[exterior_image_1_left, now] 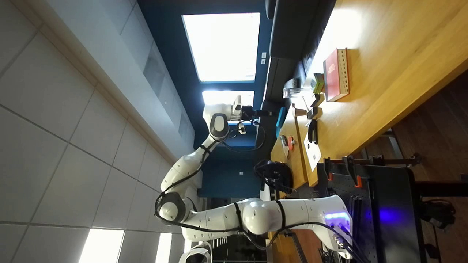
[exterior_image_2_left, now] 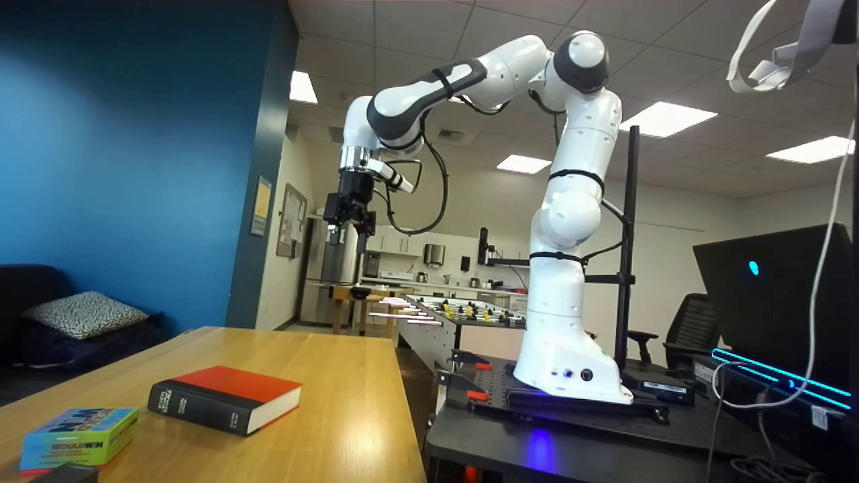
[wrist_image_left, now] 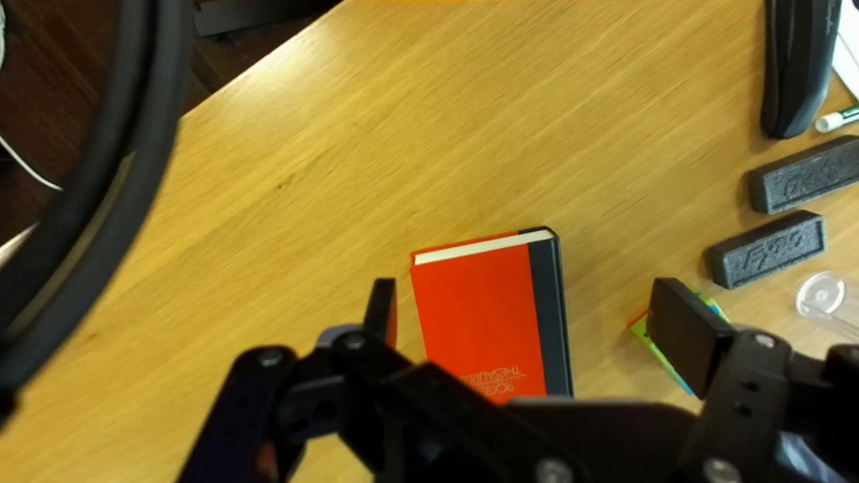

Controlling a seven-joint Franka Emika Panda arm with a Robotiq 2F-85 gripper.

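Note:
My gripper stands open high above the table, its two dark fingers wide apart with nothing held. In the wrist view a red book with a black spine (wrist_image_left: 487, 314) lies flat on the wood below, seen between the fingers, its near end hidden by the gripper body. Exterior view 2 shows the same book (exterior_image_2_left: 233, 390) lying well below the raised gripper (exterior_image_2_left: 347, 233). A small colourful box (exterior_image_2_left: 80, 439) sits beside its spine; in the wrist view the right finger (wrist_image_left: 684, 330) covers much of that box.
Two dark grey blocks (wrist_image_left: 765, 248), a clear cup (wrist_image_left: 829, 298), a black stapler-like object (wrist_image_left: 797, 64) and a white-capped marker (wrist_image_left: 837, 119) lie on the table's right in the wrist view. Bare wood (wrist_image_left: 306, 185) spreads left of the book, out to the table edge.

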